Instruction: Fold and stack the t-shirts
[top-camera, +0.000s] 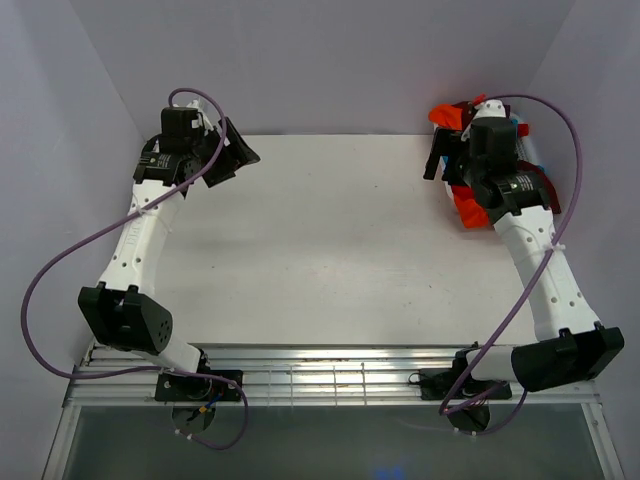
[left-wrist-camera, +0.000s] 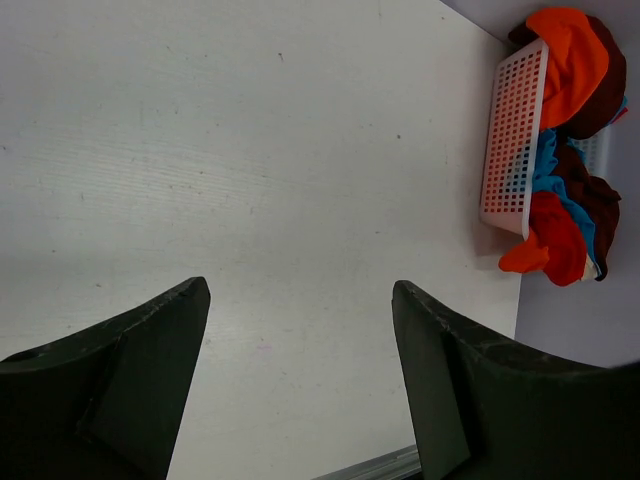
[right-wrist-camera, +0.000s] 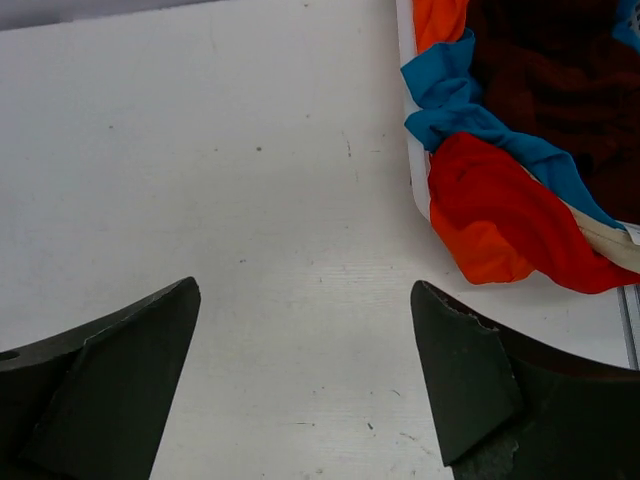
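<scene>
T shirts in orange (left-wrist-camera: 571, 60), red (right-wrist-camera: 495, 200), blue (right-wrist-camera: 470, 120) and dark brown (right-wrist-camera: 550, 80) are heaped in a white basket (left-wrist-camera: 510, 140) at the back right, some hanging over its rim. My right gripper is open above the table beside the basket, with nothing between its fingers; in the top view its arm hides part of the basket. My left gripper stands open over the left side of the table, empty and far from the basket.
The white table (top-camera: 310, 240) is bare across its middle and left. Grey walls (top-camera: 310, 60) enclose it at the back and sides, and a metal rail (top-camera: 320, 355) runs along the front edge.
</scene>
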